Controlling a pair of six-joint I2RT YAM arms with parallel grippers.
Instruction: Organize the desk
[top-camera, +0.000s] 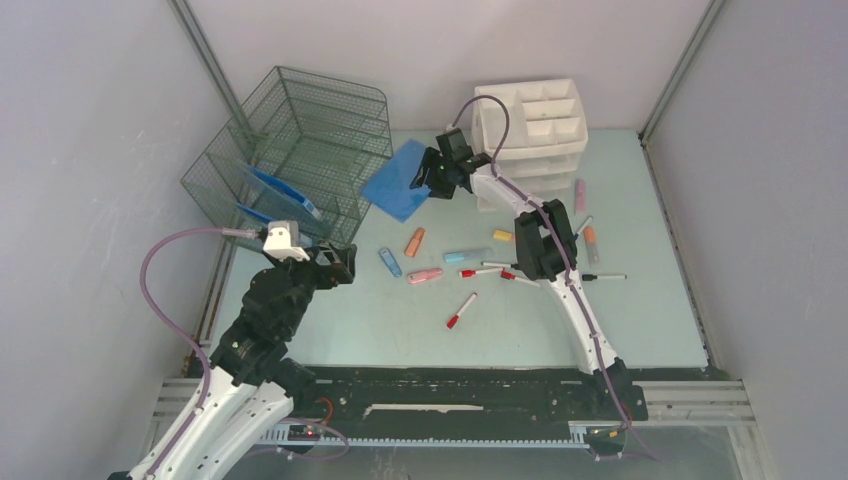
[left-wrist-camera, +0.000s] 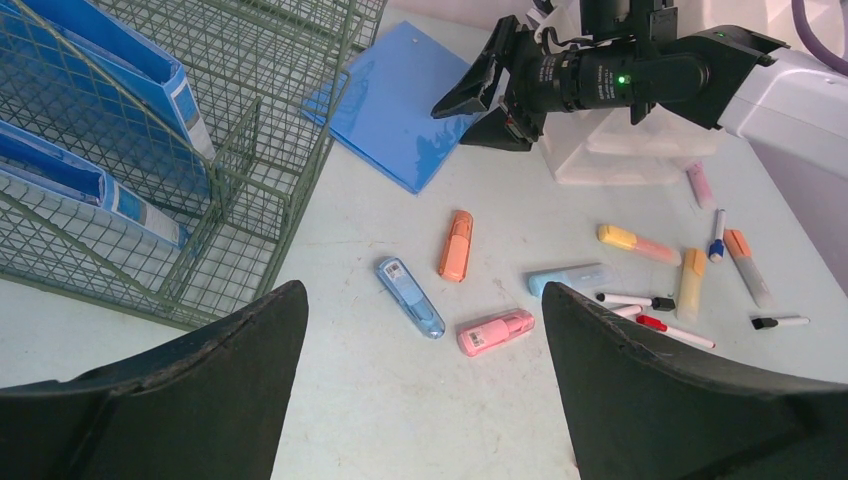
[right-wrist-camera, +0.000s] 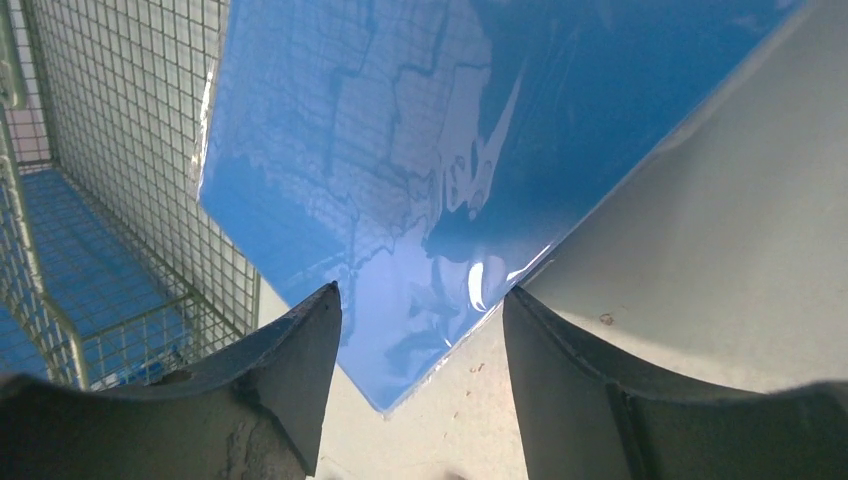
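Observation:
A flat blue folder (top-camera: 393, 180) lies on the desk between the green wire rack (top-camera: 300, 150) and the white plastic organizer (top-camera: 530, 110). My right gripper (top-camera: 425, 172) is open at the folder's right side; in the right wrist view the folder's edge (right-wrist-camera: 420, 330) lies just beyond its fingertips. My left gripper is open above the front left of the desk, nothing between its fingers. Two blue folders (left-wrist-camera: 120, 90) stand in the rack. Highlighters (left-wrist-camera: 638, 244), markers (top-camera: 461, 310) and small orange (left-wrist-camera: 455, 245), blue (left-wrist-camera: 410, 298) and pink (left-wrist-camera: 495, 334) items lie scattered.
Most loose pens lie in the middle and right of the desk. The front of the desk (top-camera: 380, 335) is mostly clear. The rack fills the back left, the organizer the back right.

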